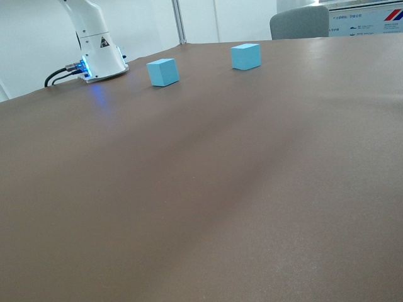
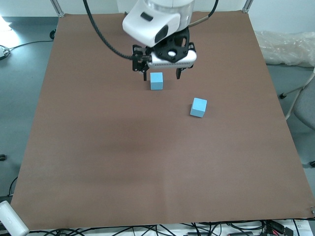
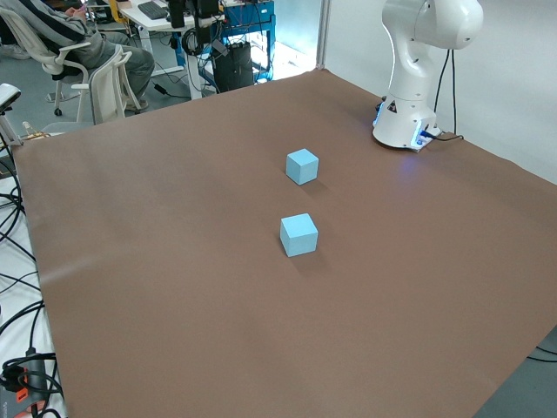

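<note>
Two light blue cubes rest on the brown table [image 2: 162, 157]. One cube [image 2: 156, 81] lies just below my gripper [image 2: 161, 75] in the left view; the other cube [image 2: 198, 107] is lower and to the right. My gripper hangs above the table with its two black fingers spread apart and nothing seen between them. In the top view one cube [image 1: 162, 72] is left of the other cube [image 1: 245, 56]. In the right view the cubes [image 3: 302, 166] stand apart; only the white arm base [image 3: 405, 122] shows there.
The table around both cubes is clear. Cables run along the table's outer edge, and a grey chair [image 2: 307, 103] stands beside it on the right in the left view. A person sits at a desk beyond the table in the right view.
</note>
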